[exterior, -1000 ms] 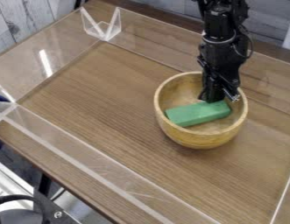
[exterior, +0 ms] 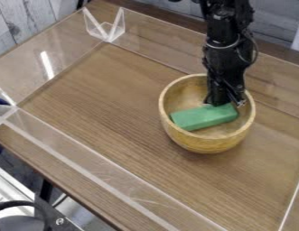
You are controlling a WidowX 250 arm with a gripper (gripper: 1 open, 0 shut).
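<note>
A round wooden bowl (exterior: 183, 135) stands on the right half of the wooden table, with a green rectangular block (exterior: 200, 117) lying inside it. The black gripper (exterior: 221, 96) reaches down from the top right over the back of the bowl, its tip at or just inside the rim near the block's right end. It looks shut; whether it touches the block or the bowl I cannot tell.
The wooden table (exterior: 85, 117) is largely clear on the left and front. A small clear angular object (exterior: 105, 25) is at the back left. Black cables or parts (exterior: 22, 215) lie at the bottom left corner.
The gripper has shifted very slightly at the back of the bowl; the bowl and block look almost unmoved.
</note>
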